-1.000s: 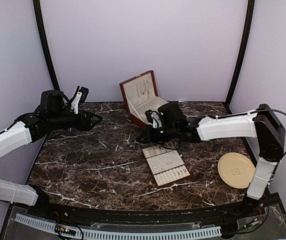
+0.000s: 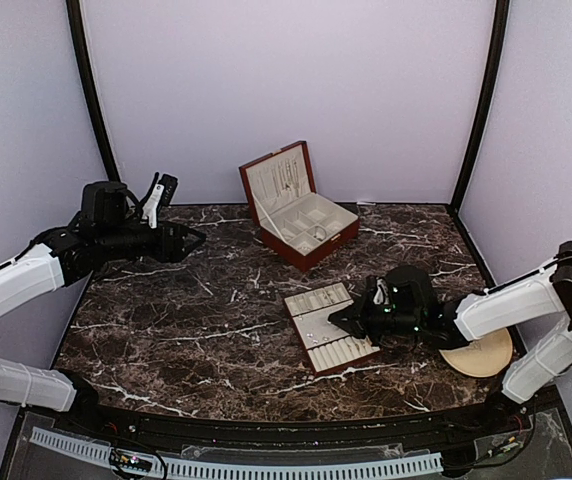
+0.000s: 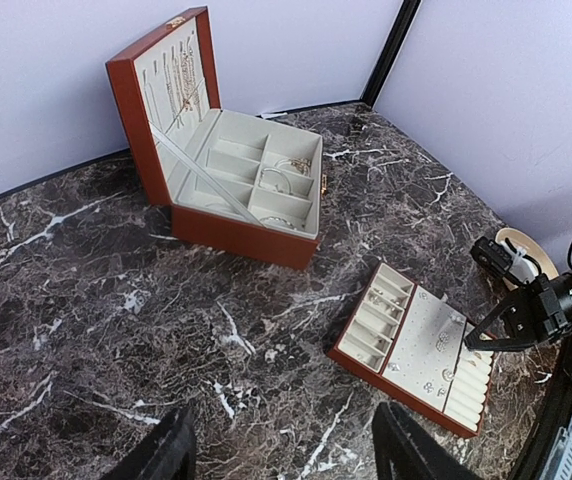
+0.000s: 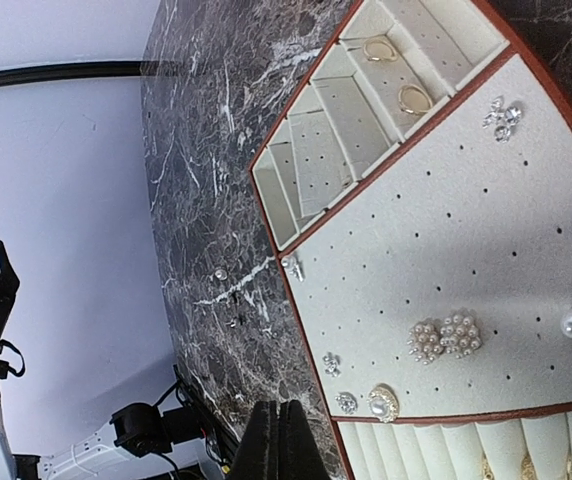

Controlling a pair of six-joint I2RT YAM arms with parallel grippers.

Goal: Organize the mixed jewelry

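Note:
A flat jewelry tray lies right of centre. Its ring slots hold gold rings. Pearl cluster earrings, a round pearl earring and small clear studs sit on its pale perforated panel. Over that panel in the top view is my right gripper, its fingers shut, nothing showing between them. Behind stands the open red-brown jewelry box, with necklaces in the lid and bracelets in compartments. My left gripper is open and empty, above the table's left side.
Two small shiny pieces lie loose on the dark marbled table near the tray. A round beige plate is at the right, partly covered by my right arm. The table's left and middle are largely clear.
My right arm has swung rightward and toward the front, from between box and tray to over the tray's panel, uncovering the box's interior. The left arm is still.

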